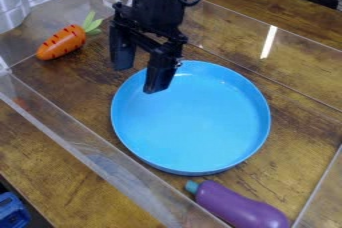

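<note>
The black gripper (144, 64) hangs over the back-left edge of a blue plate (190, 117), open, with nothing visible between its fingers. An orange toy carrot (62, 42) with green top lies at the upper left, to the left of the gripper. A purple toy eggplant (242, 206) lies at the lower right, in front of the plate.
Clear plastic walls edge the wooden surface (281, 82) at the left and lower front. A blue object (8, 213) shows in the lower left corner, outside the wall. The right and back of the wood are otherwise free.
</note>
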